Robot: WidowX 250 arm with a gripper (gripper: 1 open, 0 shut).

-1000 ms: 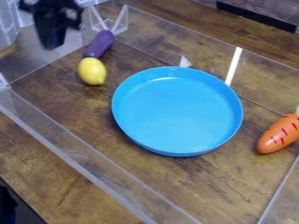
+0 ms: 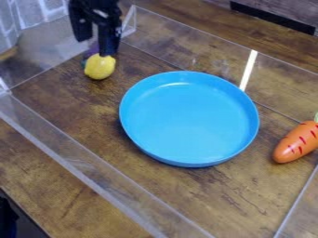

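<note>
My dark gripper (image 2: 97, 33) hangs at the upper left, blurred, its fingers apart above a yellow lemon (image 2: 100, 66). A purple eggplant (image 2: 91, 53) is mostly hidden behind the gripper and lemon. A round blue plate (image 2: 189, 118) lies in the middle, empty. An orange toy carrot (image 2: 297, 141) lies at the right edge.
Clear plastic walls (image 2: 74, 167) border the wooden work surface (image 2: 199, 195) on the left and back. Free wood shows in front of the plate and behind it to the right.
My gripper has moved right, now over the lemon and eggplant. The lemon appears shifted slightly back compared with about a second ago.
</note>
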